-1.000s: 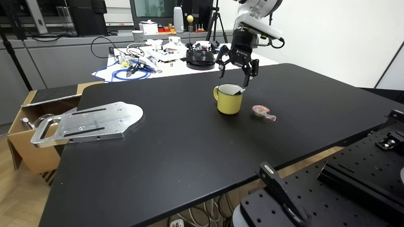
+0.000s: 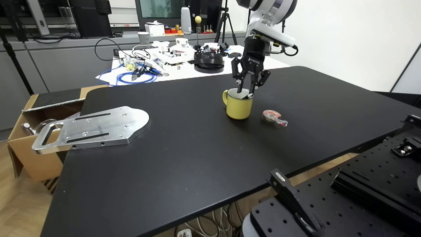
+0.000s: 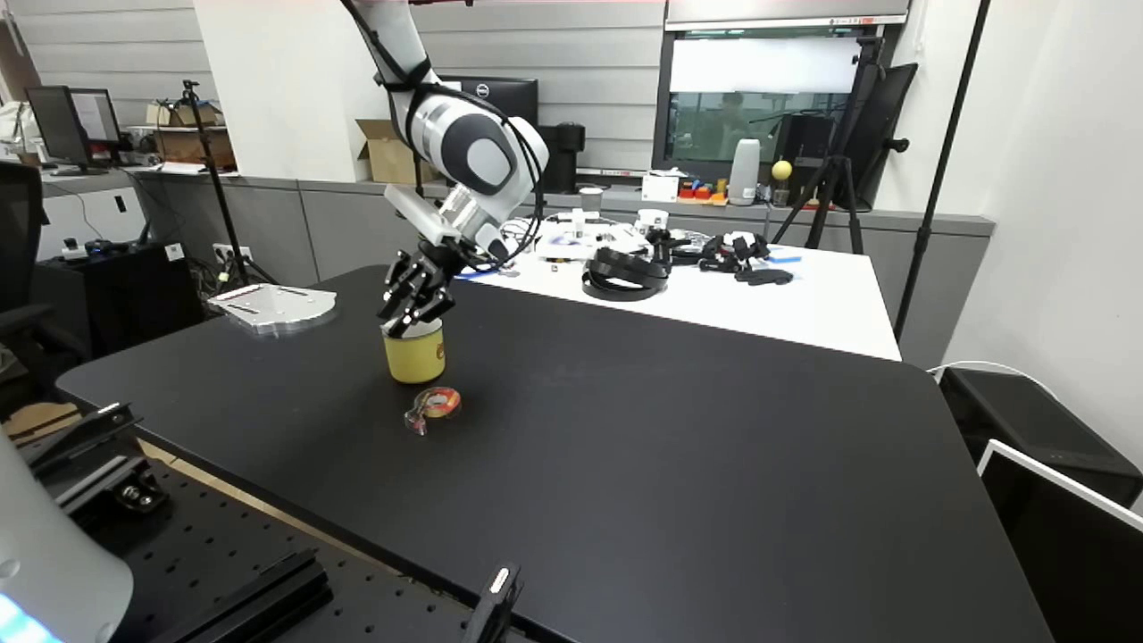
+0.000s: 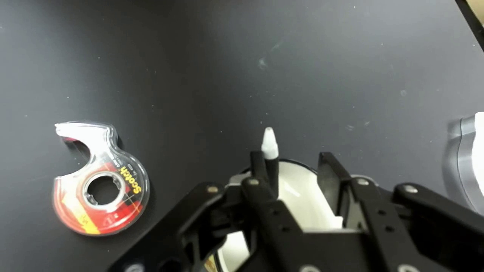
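A yellow mug [image 2: 239,107] with a white inside stands upright on the black table. In it leans a pen-like black stick with a white tip [image 4: 270,144], which rises past the mug's rim in the wrist view. My gripper [image 2: 245,92] is over the mug's mouth, pointing down, its fingertips about at rim height. The fingers are partly open, with a clear gap between the fingers. The stick is close beside the left finger in the wrist view; whether they touch I cannot tell. My fingers cover much of the mug there.
A clear red Scotch tape dispenser [image 4: 100,181] lies on the table near the mug. A silver metal plate [image 2: 94,127] rests at the table's left side in exterior view 1. Wide bare table [image 3: 696,461] lies to the right in exterior view 2.
The gripper has come down over the mug, and its fingers have drawn closer together from a wide spread. The mug, tape and metal plate have stayed put.
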